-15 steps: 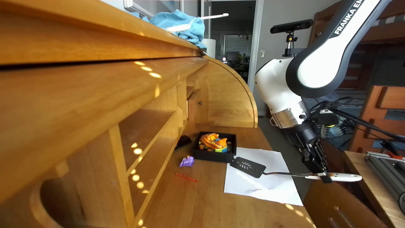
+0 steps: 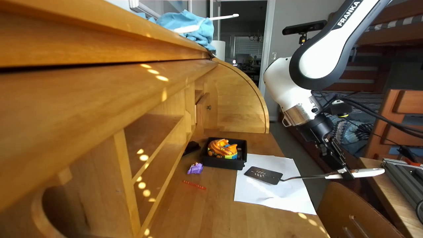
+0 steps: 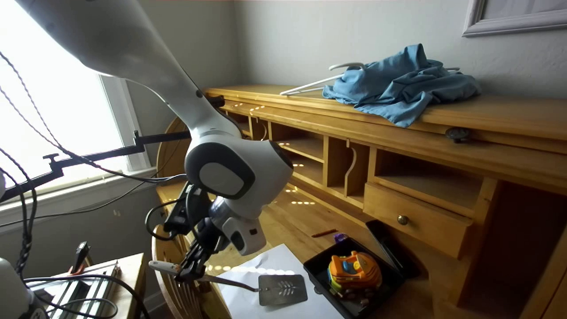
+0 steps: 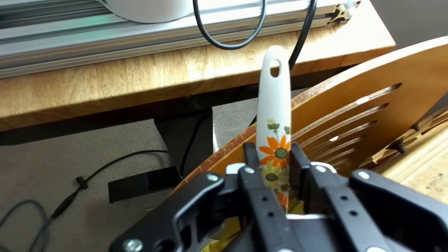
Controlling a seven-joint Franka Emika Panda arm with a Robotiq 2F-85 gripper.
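Note:
My gripper is shut on the white, flower-patterned handle (image 4: 273, 100) of a spatula, out past the desk's edge near the chair. In exterior view 1 the spatula's dark slotted blade (image 2: 263, 175) reaches over the white paper (image 2: 273, 196) on the desk. The same blade (image 3: 283, 290) shows in exterior view 2, over the paper's near part; whether it touches the paper I cannot tell. A black tray (image 2: 222, 163) stands beside the paper with an orange toy vehicle (image 2: 222, 149) in it.
A purple item (image 2: 195, 168) and a red stick (image 2: 194, 184) lie on the desk near the shelves. The wooden chair (image 4: 352, 105) is close beneath my gripper, with a side table (image 4: 138, 77) behind it. The desk's front part is clear.
The gripper and spatula have shifted slightly right in exterior view 1, and the blade has moved away from the black tray. Tray, toy and paper have stayed put.

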